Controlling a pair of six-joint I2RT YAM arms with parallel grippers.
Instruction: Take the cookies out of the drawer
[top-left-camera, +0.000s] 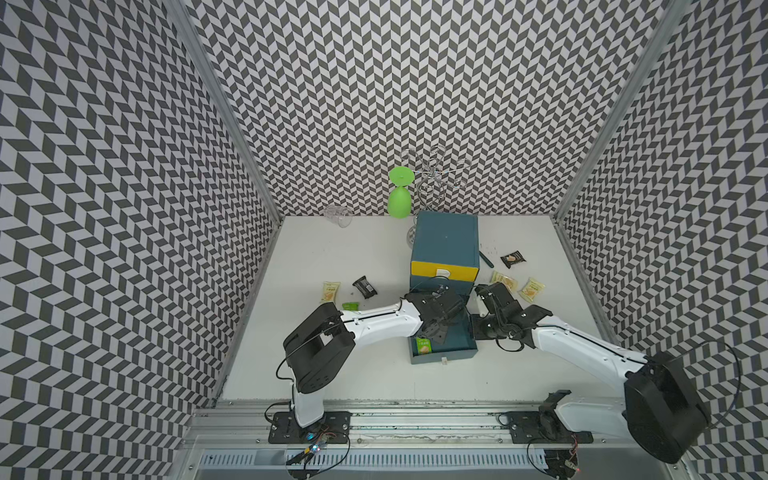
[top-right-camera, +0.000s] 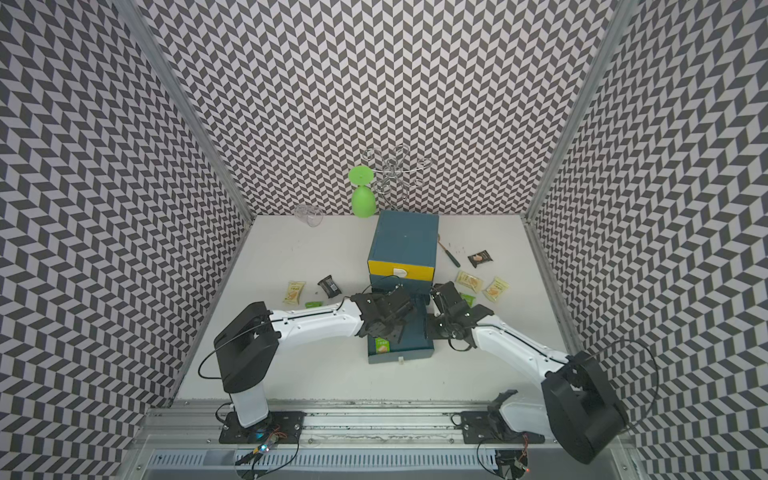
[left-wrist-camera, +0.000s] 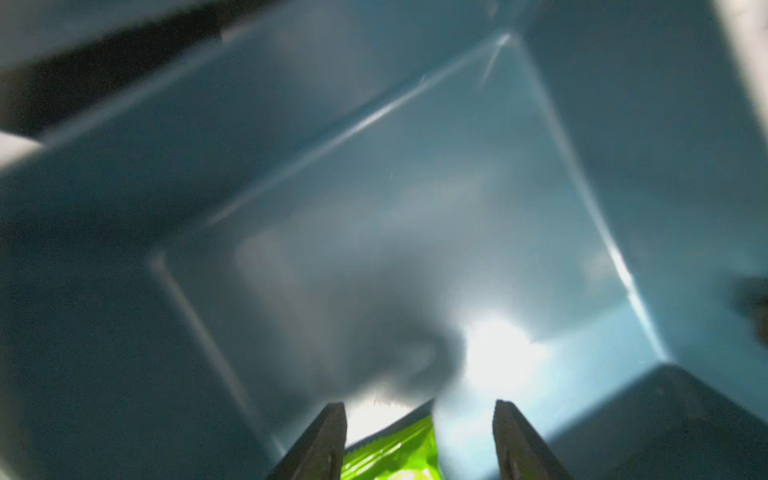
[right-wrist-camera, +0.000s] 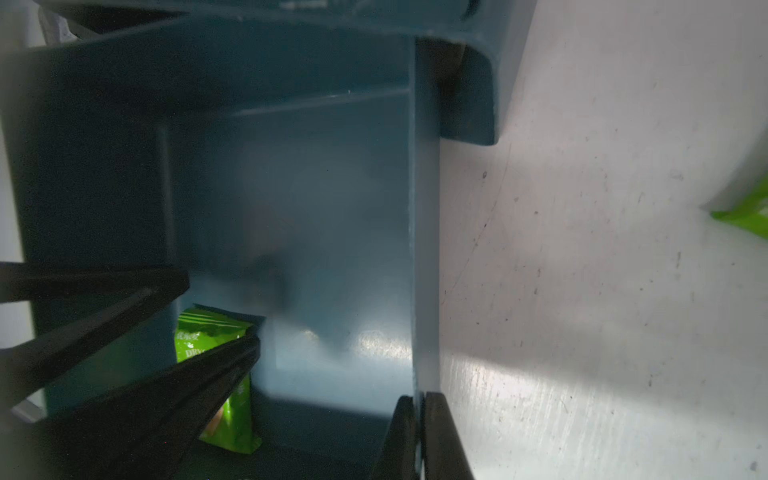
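The drawer (top-left-camera: 444, 354) is pulled out below the dark teal cabinet (top-left-camera: 444, 240). A green cookie packet lies inside it, also at the bottom of the left wrist view (left-wrist-camera: 400, 456). My left gripper is over the drawer, fingers apart with nothing held, the packet lying below between them in that view. My right gripper is shut at the drawer's right side wall, its tips on the rim; whether the thin wall is between them is hard to tell.
Several snack packets lie on the table left (top-left-camera: 365, 286) and right (top-left-camera: 512, 258) of the cabinet, with a dark-handled utensil (top-right-camera: 450, 254) beside it. A green vase-like object (top-left-camera: 399, 200) stands behind. The front corners of the table are clear.
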